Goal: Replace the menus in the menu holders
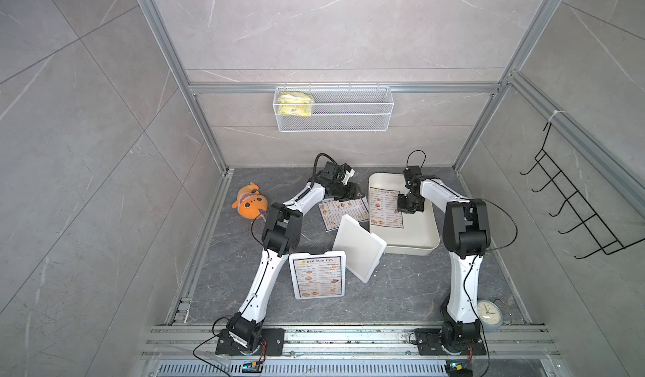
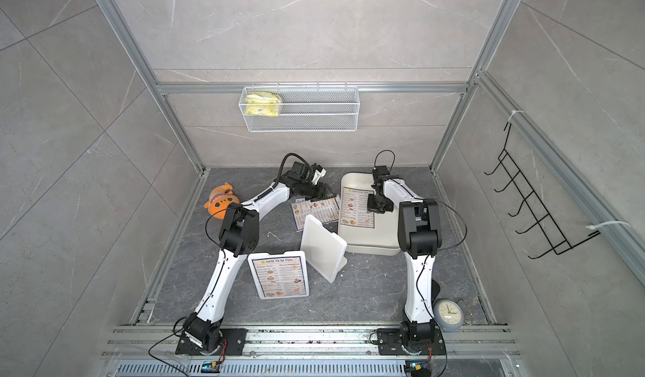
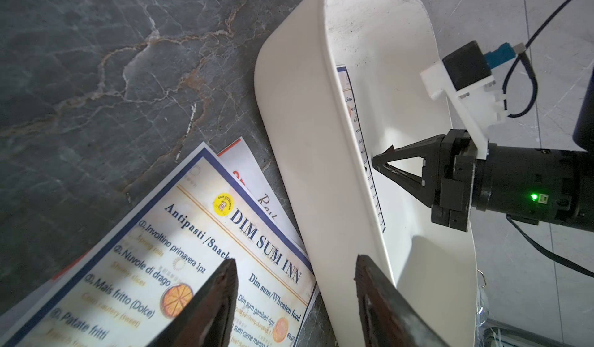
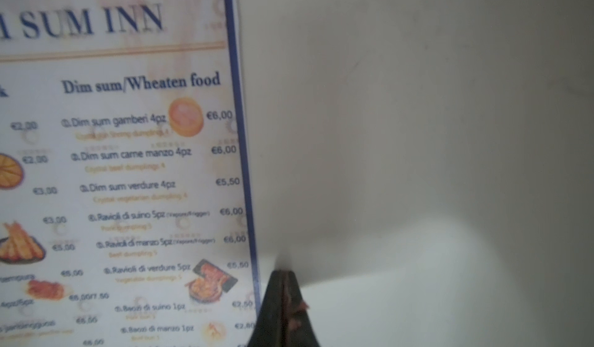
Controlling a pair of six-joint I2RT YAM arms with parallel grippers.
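Note:
In the left wrist view a Dim Sum Inn menu (image 3: 185, 248) lies on the table over another white sheet (image 3: 253, 173) with red lettering. My left gripper is open above it, with nothing between its fingers. A second menu (image 1: 385, 209) lies flat in the cream tray (image 1: 410, 239). My right gripper is shut beside that menu's right edge, over bare tray floor; no paper shows between its fingertips. One white menu holder (image 1: 318, 295) displays a Dim Sum Inn menu at the front. A second holder (image 1: 359, 248) is turned at an angle, its visible white face blank.
An orange plush toy (image 1: 251, 202) sits at the back left. A round clock (image 1: 489, 313) stands at the front right. The tray's raised wall (image 3: 309, 130) separates the two grippers. Clear table lies in front of the tray.

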